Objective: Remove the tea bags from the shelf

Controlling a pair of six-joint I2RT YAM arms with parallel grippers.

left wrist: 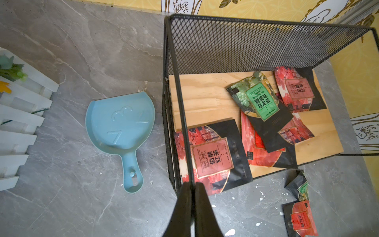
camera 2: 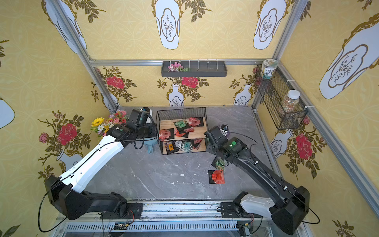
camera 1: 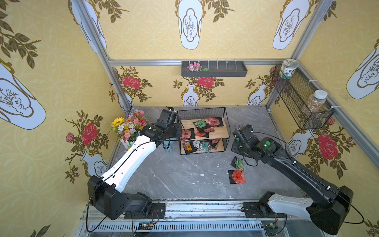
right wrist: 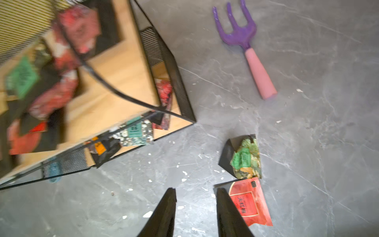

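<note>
A two-tier black mesh shelf (camera 1: 221, 144) holds red, green and dark tea bags: on the top board a green bag (left wrist: 261, 100) and red bags (left wrist: 213, 158), more on the lower tier (right wrist: 134, 132). Two bags, a green one (right wrist: 244, 158) and a red one (right wrist: 244, 203), lie on the table right-front of the shelf. My left gripper is shut at the shelf's left upright, with no tea bag in it. My right gripper is open above the table near the shelf's right side, nothing between its fingers.
A blue dustpan (left wrist: 118, 122) and flower planter stand left of the shelf. A purple fork (right wrist: 240, 35) lies to the right. A wall basket (camera 1: 294, 98) with jars hangs at right. The front table is mostly clear.
</note>
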